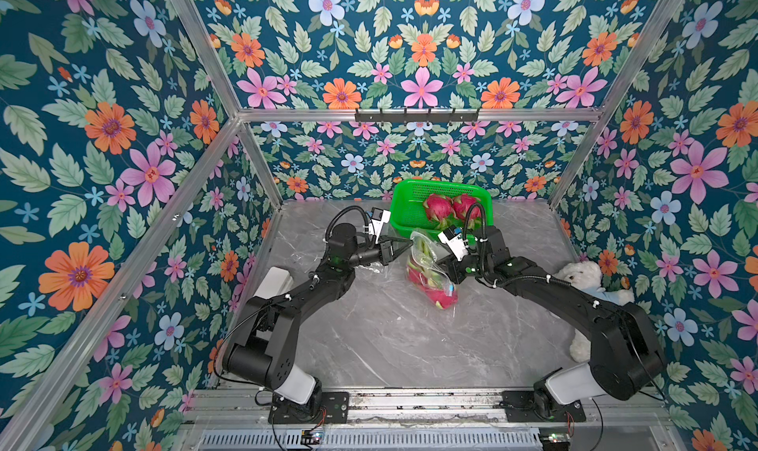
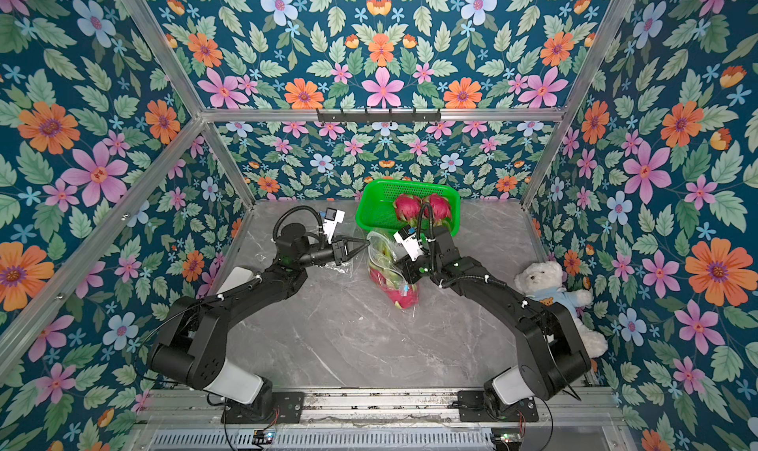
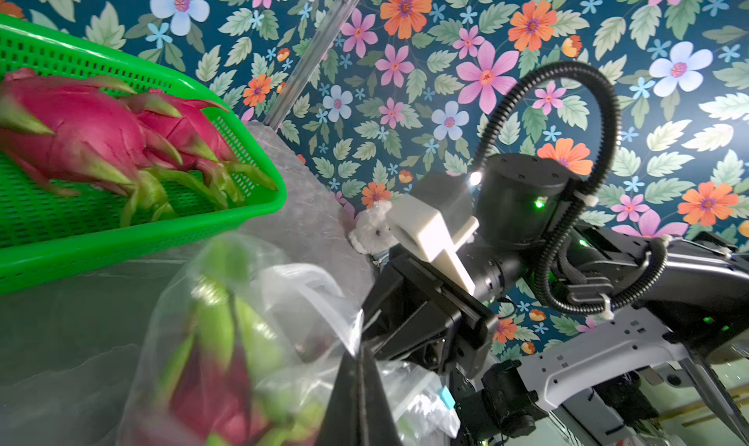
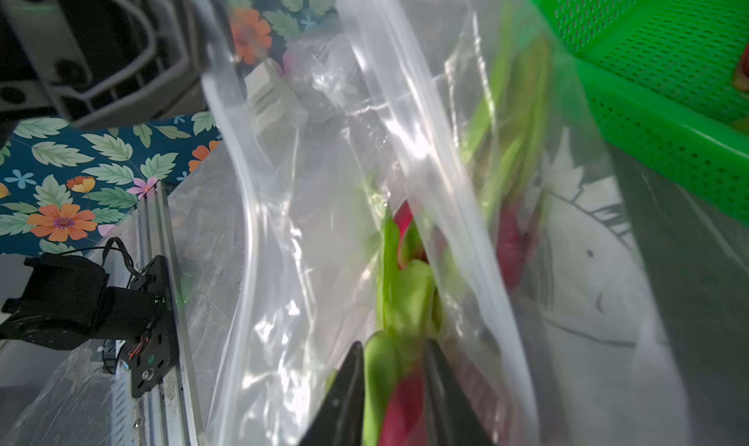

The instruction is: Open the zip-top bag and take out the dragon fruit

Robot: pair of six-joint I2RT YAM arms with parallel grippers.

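A clear zip top bag (image 1: 426, 255) hangs tilted near the middle of the table, the pink and green dragon fruit (image 1: 443, 295) showing through its film. My left gripper (image 1: 409, 244) is shut at the bag's upper left edge. In the left wrist view a pale strip of the bag (image 3: 316, 290) runs to its fingers (image 3: 357, 407). The bag's mouth gapes in the right wrist view, its two rims apart. My right gripper has its fingers spread between those rims, in front of the fruit's green scales (image 4: 409, 294). Contact with the fruit is unclear.
Just behind the bag stands a green basket (image 2: 369, 206) with two dragon fruits (image 2: 407, 207). A white plush bear (image 2: 543, 279) sits at the right side, and a white box (image 1: 274, 281) lies at the left. The front of the table is clear.
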